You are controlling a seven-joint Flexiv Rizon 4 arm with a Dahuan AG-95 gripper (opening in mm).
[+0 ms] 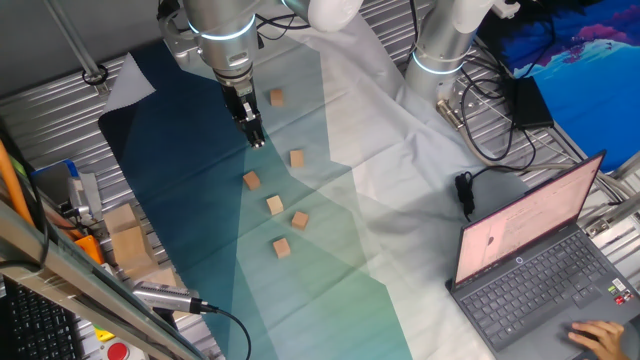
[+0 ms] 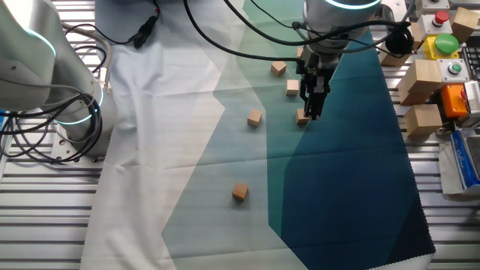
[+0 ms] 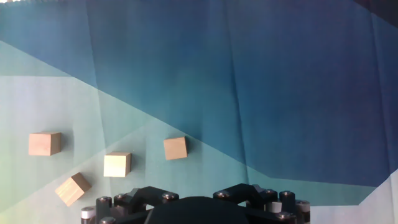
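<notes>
Several small wooden cubes lie apart on the cloth. In exterior view 1, one cube (image 1: 277, 97) is nearest the arm's base, another (image 1: 296, 158) lies right of my gripper (image 1: 257, 146), and a third (image 1: 251, 180) sits just past its tips. Beyond these are a pale cube (image 1: 275, 205), a tilted cube (image 1: 300, 220) and the farthest cube (image 1: 281, 247). Exterior view 2 has my gripper (image 2: 313, 118) partly overlapping a cube (image 2: 301, 117). In the wrist view, the spread fingers (image 3: 286, 202) stand open at the bottom, nothing between them; the nearest cube (image 3: 175, 148) is ahead.
A laptop (image 1: 530, 270) with a hand on it occupies the right side. My arm's base (image 1: 438, 60) stands at the back. Larger wooden blocks (image 2: 420, 81) and button boxes (image 2: 445, 45) line the cloth's edge. The dark blue cloth (image 2: 352, 187) is otherwise clear.
</notes>
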